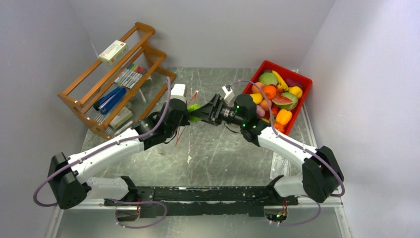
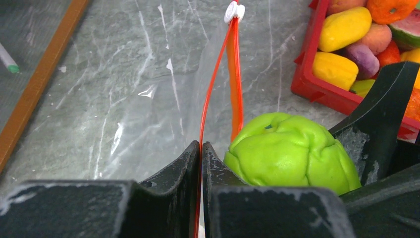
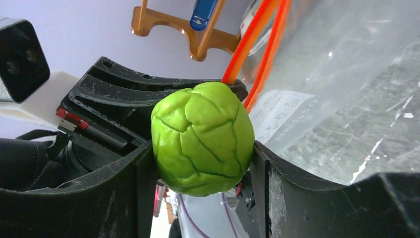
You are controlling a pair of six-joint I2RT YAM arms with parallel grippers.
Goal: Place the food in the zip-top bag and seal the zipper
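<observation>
A round, lumpy green food piece (image 3: 203,139) sits between the fingers of my right gripper, which is shut on it. The clear zip top bag (image 2: 148,124) has an orange-red zipper edge with a white slider (image 2: 234,12) at its far end. My left gripper is shut on one orange strip of that edge. From the left wrist view, the green piece (image 2: 292,151) is just right of the bag's mouth, close to my left fingers. The two strips stand slightly apart. In the top view the arms hide most of the bag.
A red bin (image 1: 267,64) full of mixed toy fruit and vegetables stands at the back right. At the left is a wooden rack (image 1: 143,47) with markers, blue-handled tools and boxes. The front of the grey table (image 1: 223,158) is clear.
</observation>
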